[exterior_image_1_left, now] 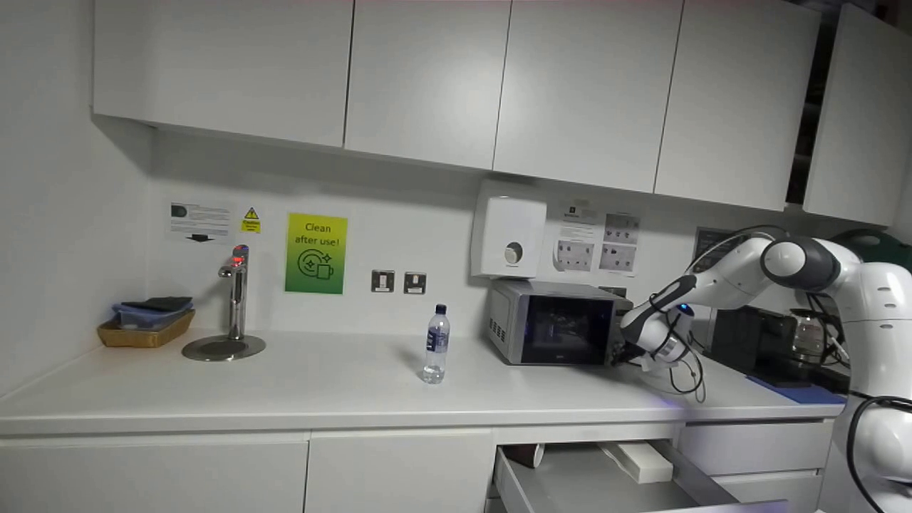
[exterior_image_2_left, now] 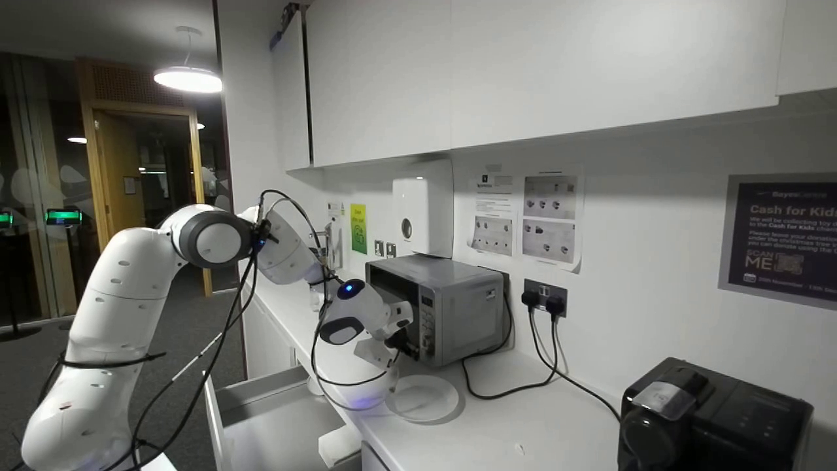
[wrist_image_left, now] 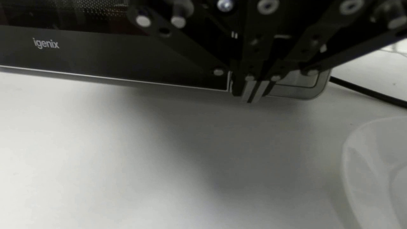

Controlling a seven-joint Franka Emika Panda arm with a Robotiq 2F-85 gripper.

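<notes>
The grey microwave [exterior_image_1_left: 561,325] stands against the wall, its dark door closed. In the wrist view, the lower edge of the microwave's door [wrist_image_left: 114,57] runs across the top left. My gripper is shut, its two fingers pressed together with nothing showing between them. It is at the microwave's lower right front, by the control panel; the same gripper [exterior_image_2_left: 408,348] is seen there from the side. Whether the fingertips touch the panel cannot be told, and the arm hides most of the panel in exterior view 1.
A white plate [exterior_image_2_left: 424,398] lies on the counter just right of my gripper. Below the counter a drawer [exterior_image_2_left: 267,428] stands open. A water bottle [exterior_image_1_left: 436,346] is left of the microwave, a black coffee machine [exterior_image_2_left: 710,416] farther right. A black cable [exterior_image_2_left: 510,392] trails behind.
</notes>
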